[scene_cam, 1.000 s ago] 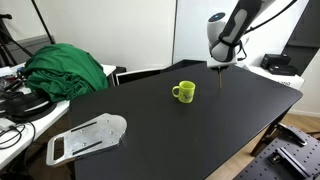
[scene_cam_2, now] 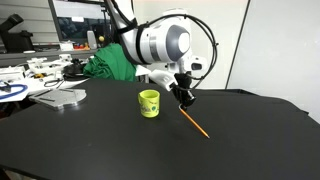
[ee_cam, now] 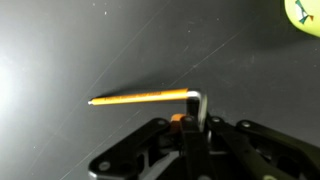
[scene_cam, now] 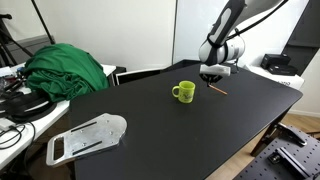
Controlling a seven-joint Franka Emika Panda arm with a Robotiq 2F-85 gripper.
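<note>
An orange-sleeved hex key [ee_cam: 140, 97] reaches out to the left from my gripper in the wrist view. The gripper is shut on one end of it. In exterior view 2 the hex key [scene_cam_2: 195, 123] slants down and to the right from the gripper [scene_cam_2: 184, 102], its free end near or on the dark table; contact cannot be told. A yellow-green mug [scene_cam_2: 149, 103] stands upright beside the gripper, apart from it. Only part of the mug [ee_cam: 304, 14] shows at the wrist view's upper right corner.
A metal tray-like plate [scene_cam: 87, 137] lies at the table's near left. A green cloth heap [scene_cam: 59, 75] sits behind the table on the left. Most of the dark tabletop [scene_cam: 150, 135] in front of the mug is bare.
My gripper has come lower and slightly left. The hex key has gone from nearly upright to strongly slanted. The mug has not moved.
</note>
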